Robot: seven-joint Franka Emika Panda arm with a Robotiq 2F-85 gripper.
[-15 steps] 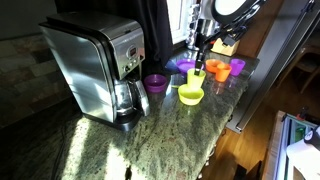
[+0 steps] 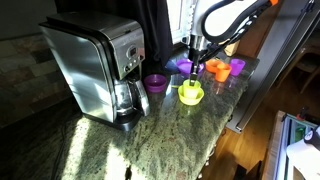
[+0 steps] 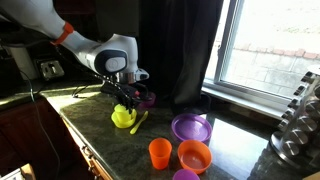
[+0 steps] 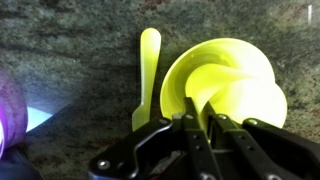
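Observation:
A yellow bowl sits on the dark stone counter, and a yellow cup stands inside it or just above its floor; I cannot tell whether it touches the bottom. My gripper is shut on the cup's near rim, with the fingers pointing down. In exterior view 2 the yellow bowl lies under the gripper, which partly hides the cup. Left of the bowl in the wrist view, a yellow utensil lies flat on the counter.
A coffee maker stands to the left, beside a purple bowl. Toward the window are a purple plate, an orange cup and an orange bowl. The counter's front stretch is clear.
The gripper has come down with the yellow cup, from above and slightly right of the bowl into its opening. The bowl appears to have stayed in place.

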